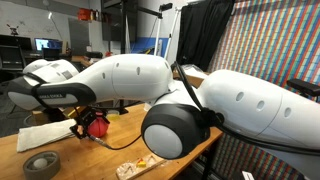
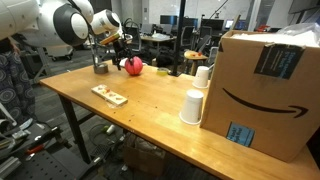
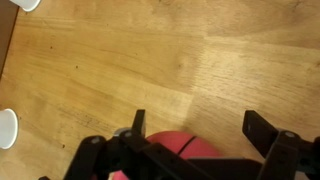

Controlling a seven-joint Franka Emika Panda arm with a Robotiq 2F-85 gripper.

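A round red object (image 1: 98,128) rests on the wooden table, close beside my gripper (image 1: 86,127). From the far side, exterior view 2 has the same red object (image 2: 134,67) at the table's back end, with my gripper (image 2: 122,62) just next to it. In the wrist view the gripper has its fingers wide apart; the red object (image 3: 178,143) shows at the bottom edge, partly covered by the gripper's body. Whether the fingers touch it cannot be made out.
A grey tape roll (image 1: 40,165) and white cloth (image 1: 47,136) lie near the arm. A white tray-like piece (image 2: 109,96), two white cups (image 2: 191,106) and a large cardboard box (image 2: 262,95) stand along the table. Its middle is mostly bare.
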